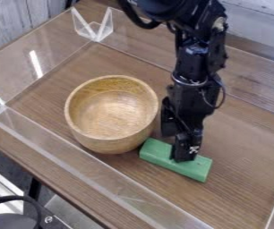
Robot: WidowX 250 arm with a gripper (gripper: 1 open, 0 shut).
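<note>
My black gripper (180, 138) points down from the arm at the top middle, its tip low over a green block (166, 157) that lies flat on the wooden table. The fingers overlap the block's back edge; whether they touch it or hold it, and how far apart they are, I cannot tell. A tan round bowl (109, 89) sits just left of the gripper and block.
The wooden tabletop (241, 143) is clear to the right. A small clear plastic piece (93, 25) stands at the back left. Transparent edging runs along the table's left side, with dark cables beyond at the lower left.
</note>
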